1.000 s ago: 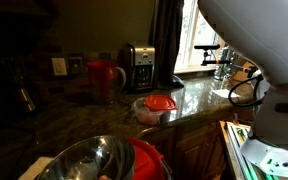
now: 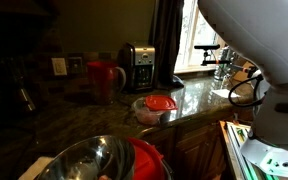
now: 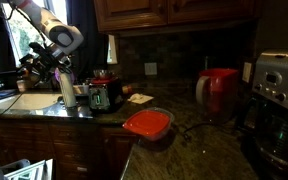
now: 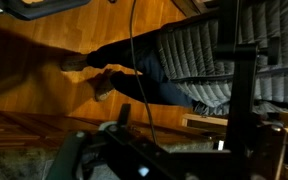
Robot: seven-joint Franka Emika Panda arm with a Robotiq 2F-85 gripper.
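In the second exterior view the white arm reaches in at the upper left, and my gripper (image 3: 32, 72) is a dark shape in front of the bright window. Its fingers are too dark and small there to read. Dark gripper parts also fill the lower middle of the wrist view, over a wooden floor (image 4: 44, 75), but their opening is unclear. On the counter, a clear bowl (image 2: 147, 114) sits under a red lid (image 2: 160, 103). A tall red pitcher (image 2: 104, 80) stands at the back. A metal bowl (image 2: 87, 160) lies near the front beside a red bowl (image 2: 146, 158).
A silver coffee maker (image 2: 140, 66) stands against the wall. At the right of the second exterior view is a silver-and-black appliance (image 3: 276, 85). Someone's feet (image 4: 74, 62) and a grey quilted garment (image 4: 199, 55) show below the wrist camera. Mid-counter has bare room.
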